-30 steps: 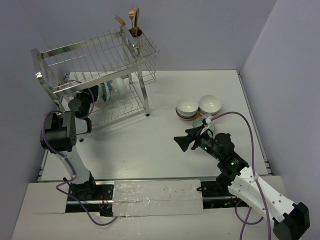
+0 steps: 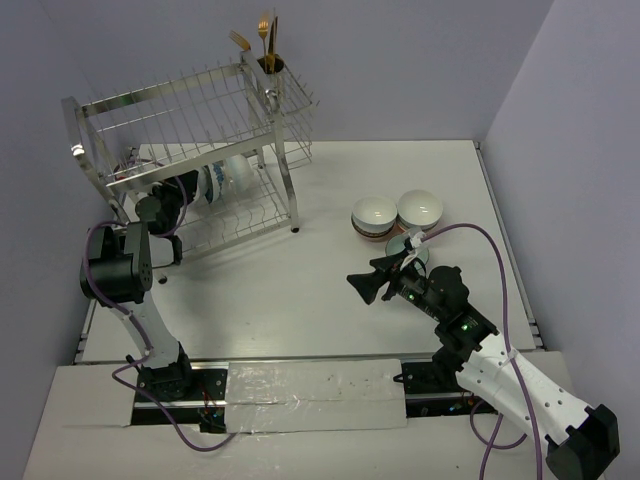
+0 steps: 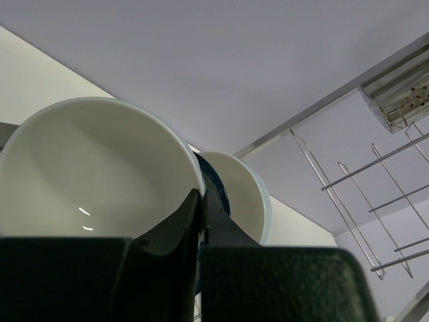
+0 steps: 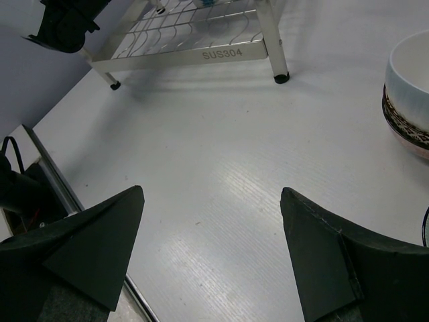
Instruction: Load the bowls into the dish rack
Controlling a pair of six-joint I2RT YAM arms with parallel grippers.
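Note:
In the left wrist view a white bowl (image 3: 100,168) stands tilted on its side, and my left gripper is shut on its rim. Behind it show a dark blue dish (image 3: 213,182) and another white bowl (image 3: 244,194). From the top view this gripper is inside the lower tier of the metal dish rack (image 2: 235,235), its fingertips hidden by the upper tier. Over the table my right gripper is open, nothing between its fingers. Near it sit white bowls, one at the left (image 2: 375,213) and one at the right (image 2: 420,208).
A greenish bowl (image 2: 397,247) lies partly under the right gripper. A holder with gold cutlery (image 2: 270,62) hangs at the rack's upper right. Rack wires and the upper tier crowd the left arm. The middle of the table (image 2: 270,300) is clear.

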